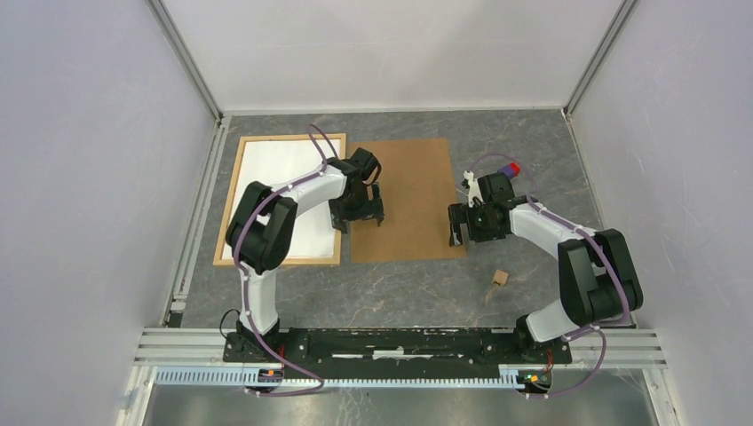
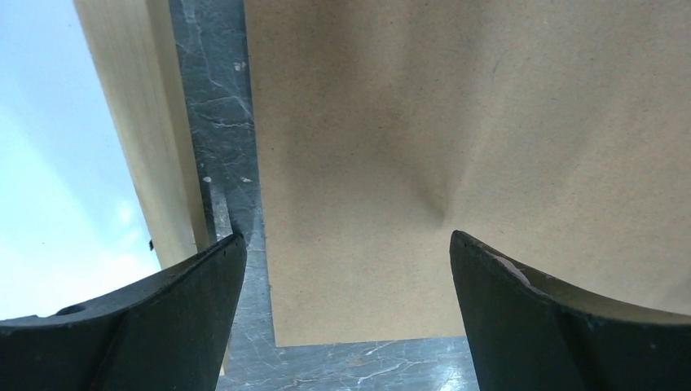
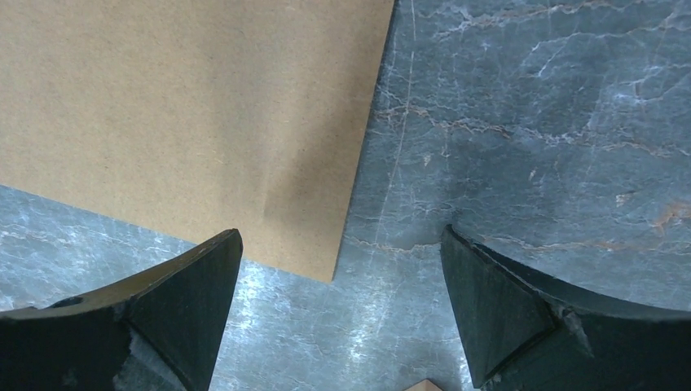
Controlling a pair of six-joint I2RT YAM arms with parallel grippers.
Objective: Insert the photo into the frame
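Observation:
At the left lies the light wooden frame (image 1: 219, 240) with a white surface (image 1: 284, 164) inside it. A brown board (image 1: 404, 195) rests flat to its right, outside the frame, with a narrow strip of table between them. My left gripper stands open over the board's near left corner, one of its fingers (image 2: 191, 297) by the frame's right bar and the other above the board. Across the board's near right corner, my right gripper is open, its left finger (image 3: 183, 305) at the near edge and the other over bare table. Neither gripper holds anything.
A blue and red block (image 1: 510, 169) lies on the right behind the right arm. Nearer the front is a small tan block (image 1: 500, 278). The grey table (image 1: 400, 297) in front of the board is clear.

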